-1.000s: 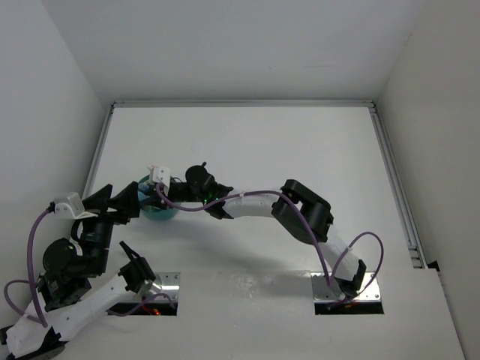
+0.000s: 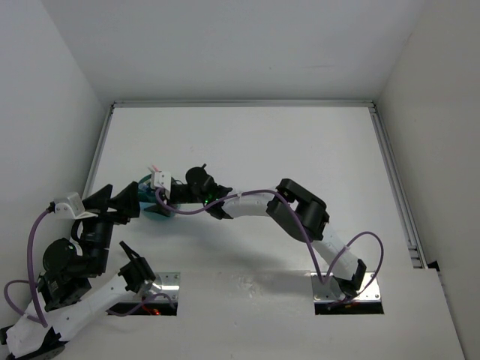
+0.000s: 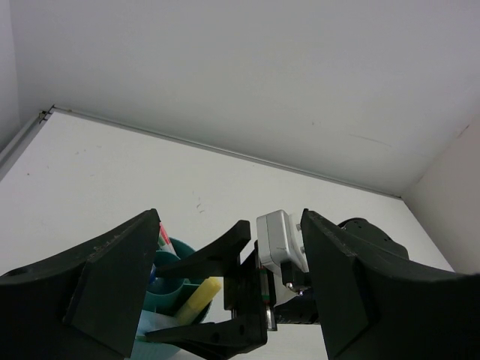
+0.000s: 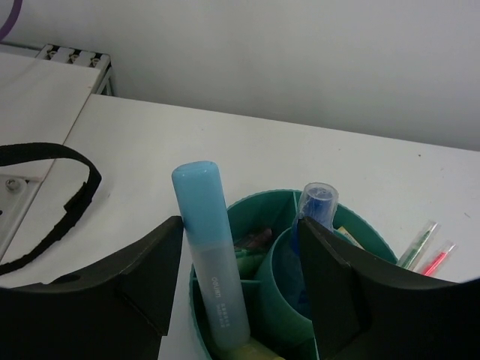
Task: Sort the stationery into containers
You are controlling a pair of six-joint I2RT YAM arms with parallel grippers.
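A teal round organizer (image 2: pixel 161 214) with compartments stands at the table's left. In the right wrist view it (image 4: pixel 360 232) holds a light-blue capped deli tube (image 4: pixel 217 270), upright and leaning, a clear-capped blue item (image 4: pixel 316 206) and other small pieces; pens (image 4: pixel 416 247) show at its right. My right gripper is open over the organizer, its fingers either side of these items; in the left wrist view it (image 3: pixel 232 292) reaches into the organizer beside a yellow piece (image 3: pixel 196 304). My left gripper (image 2: pixel 118 196) is open, raised left of the organizer, nothing between its fingers.
The white table (image 2: pixel 277 142) is clear across the middle and right. Walls and metal rails border it. A black strap (image 4: pixel 71 210) shows at the left of the right wrist view.
My right gripper has shifted very slightly at the organizer, with a little more of the organizer's contents showing in the top view. The left arm has stayed still.
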